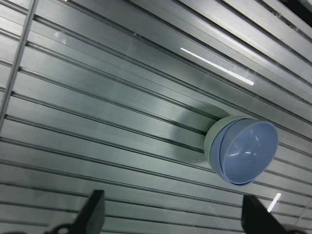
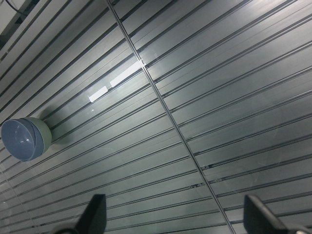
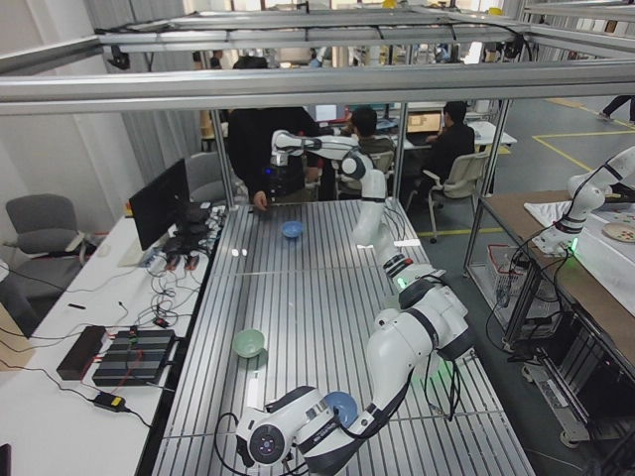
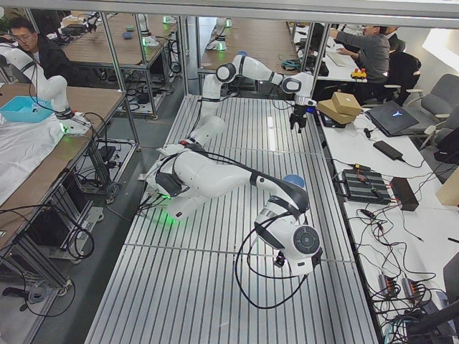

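In the left wrist view, nested bowls, a green bowl (image 1: pixel 212 134) outside and blue (image 1: pixel 248 151) inside, sit right of centre, beyond my open left gripper. The right wrist view has nested green (image 2: pixel 44 129) and blue (image 2: pixel 17 139) bowls at the left, beyond my open right gripper. Neither gripper has anything visible between its fingers. The camera left view shows a blue bowl (image 3: pixel 292 229) at the far end, a green bowl (image 3: pixel 248 342) mid-table and a blue bowl (image 3: pixel 339 405) partly behind the near arm. The camera right view shows a partly hidden blue bowl (image 4: pixel 294 180).
The slatted metal table (image 4: pixel 201 287) is mostly bare, with loose cables by the near arm. A metal frame surrounds it. A side desk (image 3: pixel 60 436) holds a monitor and electronics. A person (image 3: pixel 253 149) is at the far end.
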